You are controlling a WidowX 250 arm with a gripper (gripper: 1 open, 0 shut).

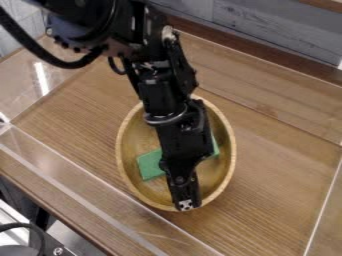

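My black gripper [185, 200] reaches down over an oval yellow-tan bowl [134, 139], its tips low at the bowl's near side. A green object [151, 164] lies inside the bowl, partly hidden behind the gripper. The fingertips look close together, and nothing shows clearly between them.
The bowl stands on a wooden surface [274, 150] with open room to the right and at the back left. A pale wall [254, 30] runs along the back. A black cable [20, 228] lies at the bottom left.
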